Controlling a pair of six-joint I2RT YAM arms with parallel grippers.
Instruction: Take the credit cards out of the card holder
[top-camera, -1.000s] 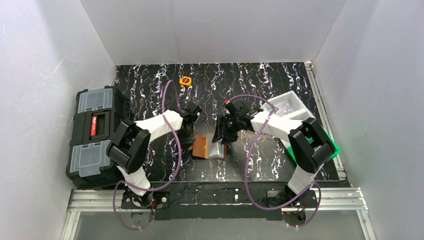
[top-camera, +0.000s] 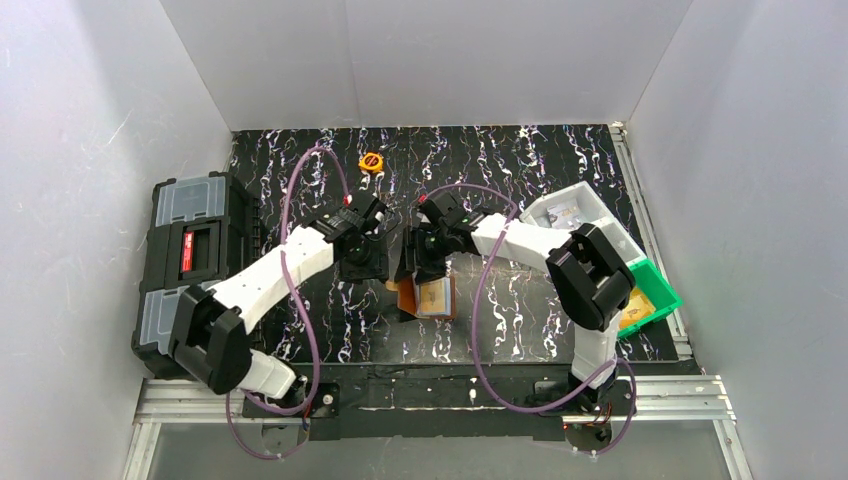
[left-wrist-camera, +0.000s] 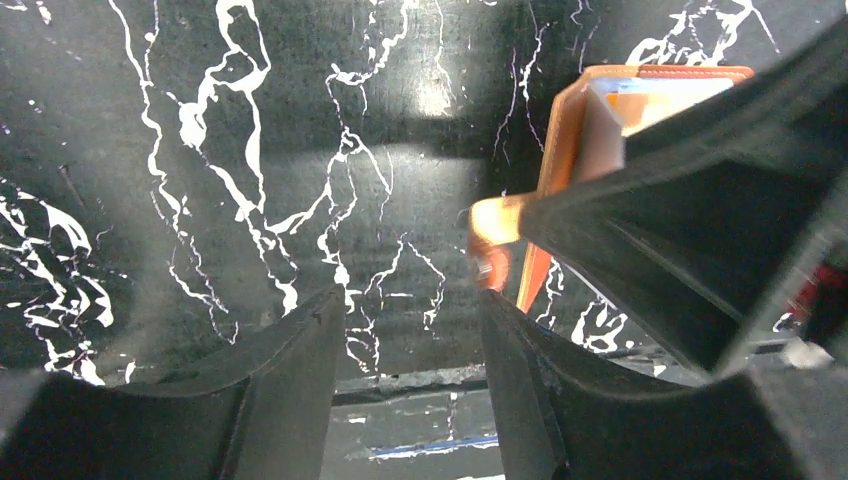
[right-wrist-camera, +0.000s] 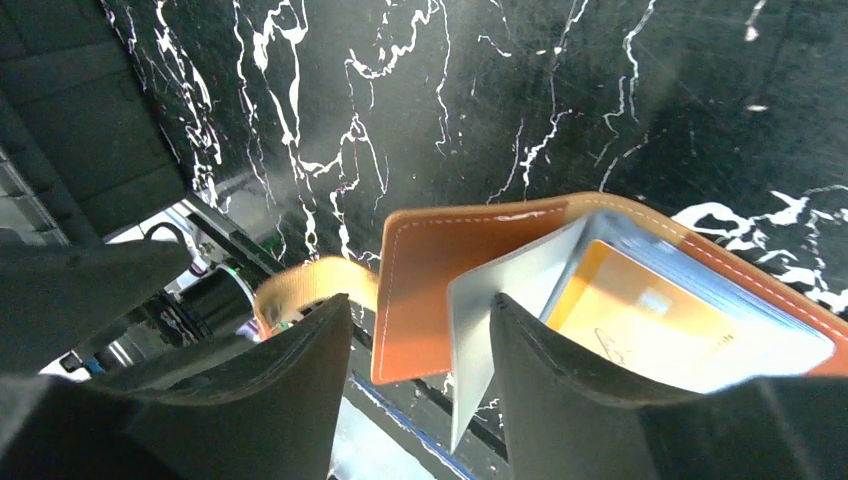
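Note:
The brown card holder (top-camera: 453, 301) lies spread on the table below my right gripper (top-camera: 425, 268). In the right wrist view its cover (right-wrist-camera: 430, 280) stands up between the parted fingers, and a clear sleeve (right-wrist-camera: 520, 265) rests against the right-hand finger (right-wrist-camera: 515, 345). Cards (right-wrist-camera: 645, 310) with a yellow edge lie in the holder's right half. A tan strap (right-wrist-camera: 315, 285) sticks out beyond the left finger. To the left of the holder my left gripper is open, with bare table between its fingers.
A black toolbox (top-camera: 200, 265) stands at the left. A white tray (top-camera: 607, 220) and a green tray (top-camera: 668, 293) are on the right. An orange tape measure (top-camera: 371, 162) sits at the back. Table is free behind the arms.
My right gripper has moved left across the holder, and the clear sleeve and cover have risen. The left gripper has drawn back to the left, away from the holder.

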